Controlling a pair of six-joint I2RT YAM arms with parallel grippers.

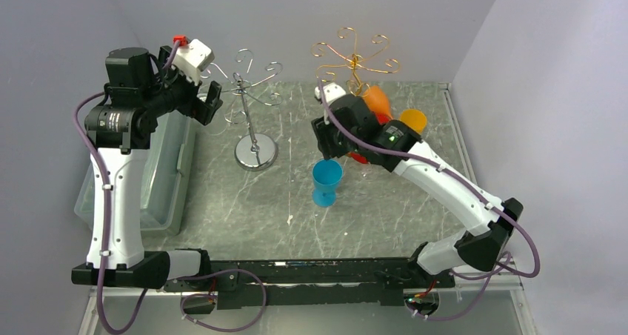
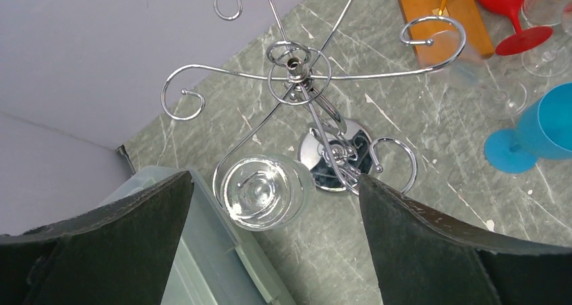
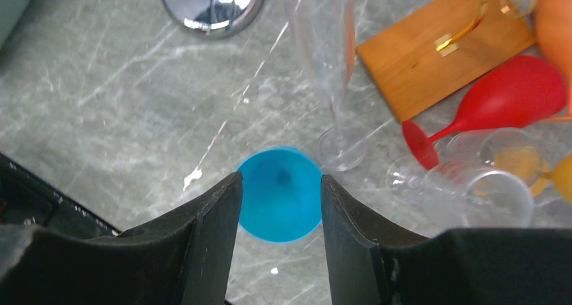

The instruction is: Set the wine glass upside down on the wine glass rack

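A silver wine glass rack (image 1: 253, 152) stands at the centre-left, with a clear glass (image 2: 260, 192) at one of its lower arms. My left gripper (image 1: 211, 101) hangs open over that rack, nothing between its fingers. My right gripper (image 1: 324, 146) is over the middle, its fingers apart and empty, above a blue goblet (image 1: 326, 176) standing upright. In the right wrist view a clear tall glass (image 3: 324, 55) is toppling over beyond the goblet, and red (image 3: 506, 92) and clear glasses (image 3: 492, 197) lie to the right.
A gold rack (image 1: 354, 61) on a wooden base (image 3: 418, 75) stands at the back right among orange and yellow (image 1: 413, 120) glasses. A translucent bin (image 1: 170, 201) fills the left edge. The front of the marble surface is mostly clear.
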